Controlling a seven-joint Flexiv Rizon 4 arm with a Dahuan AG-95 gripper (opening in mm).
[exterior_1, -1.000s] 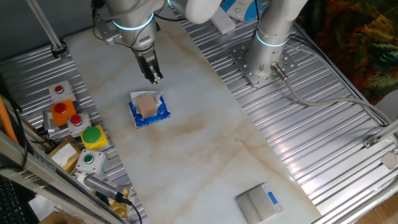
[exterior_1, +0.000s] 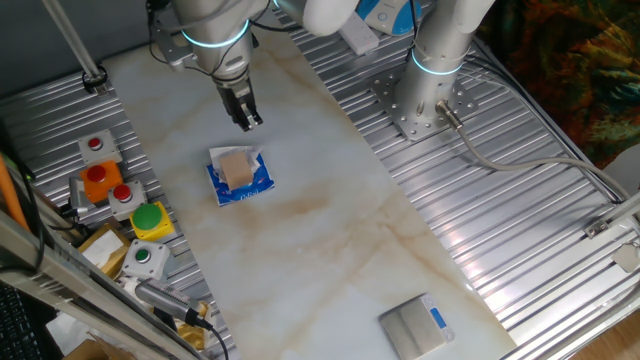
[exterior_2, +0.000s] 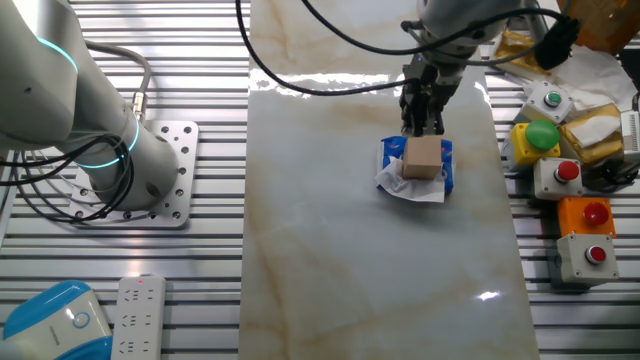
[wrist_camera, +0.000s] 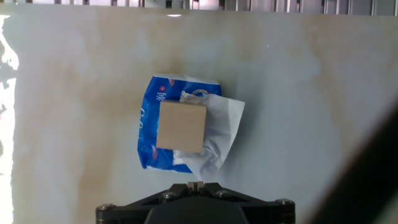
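Note:
A tan square block (wrist_camera: 181, 126) rests on a blue packet (wrist_camera: 148, 127), with a crumpled white tissue (wrist_camera: 224, 121) sticking out from beneath it on one side. The same block (exterior_1: 236, 169) shows in exterior view 1 near the middle of the marble-look board. My gripper is shut, its small fingertips together and nothing visible between them. It hangs above the board, off to one side of the packet and clear of the block. In exterior view 2 the gripper (exterior_2: 422, 128) appears just behind the block, with its fingertips partly hidden.
A small scale-like metal plate (exterior_1: 412, 328) lies at the board's near end. Several button boxes, including a green button (exterior_1: 148, 217), line one long side. A power strip (exterior_2: 138, 318) lies by the robot base. Most of the board (exterior_1: 300, 260) is bare.
My gripper has shifted only very slightly over the board. The block, packet and tissue have stayed in place.

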